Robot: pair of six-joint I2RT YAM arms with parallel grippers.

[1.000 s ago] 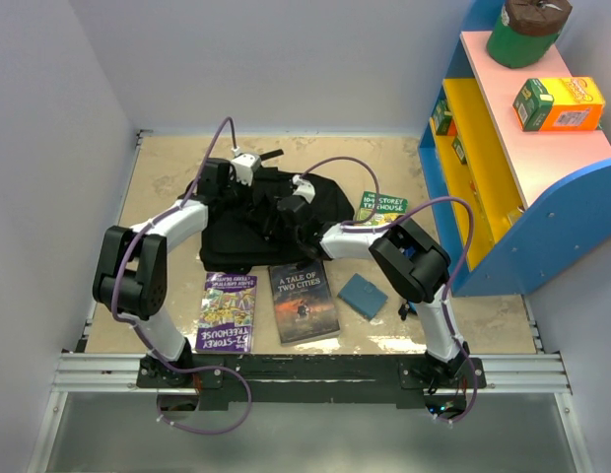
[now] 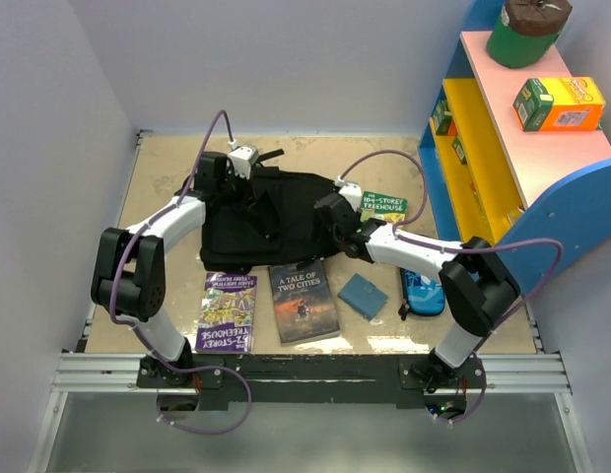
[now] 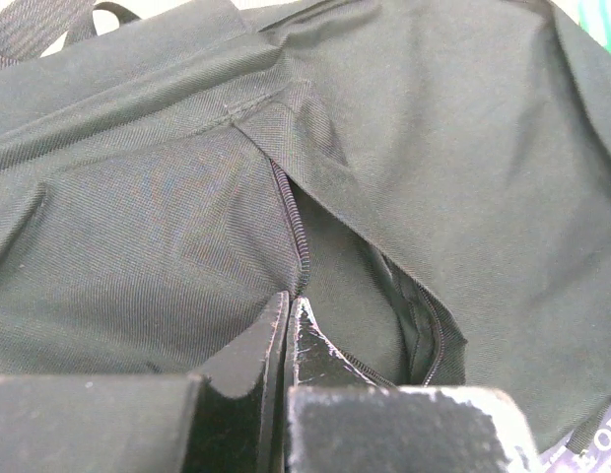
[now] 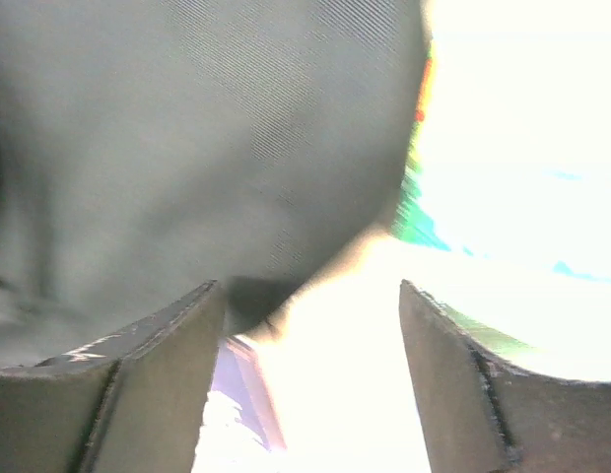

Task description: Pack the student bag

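Note:
The black bag (image 2: 222,236) lies flat at the back middle, an unzipped pocket showing in the left wrist view (image 3: 463,158). My left gripper is shut at that pocket's zipped edge; whether it pinches any fabric is unclear. My right gripper is open over the bag's right edge, its view blurred and washed out. In front lie a purple Treehouse book (image 2: 225,313), A Tale of Two Cities (image 2: 304,303), a blue-grey notebook (image 2: 363,296) and a blue pencil case (image 2: 423,294). A green 104-Storey Treehouse book (image 2: 383,205) lies right of the bag.
A shelf unit with a pink top (image 2: 522,59), yellow shelf and blue side stands on the right, holding boxes (image 2: 559,103) and a green cylinder (image 2: 522,39). Bare table shows left of and behind the bag.
My right arm has moved right, away from the pocket to the bag's right edge, uncovering more of the bag's middle. The left arm has stayed in place.

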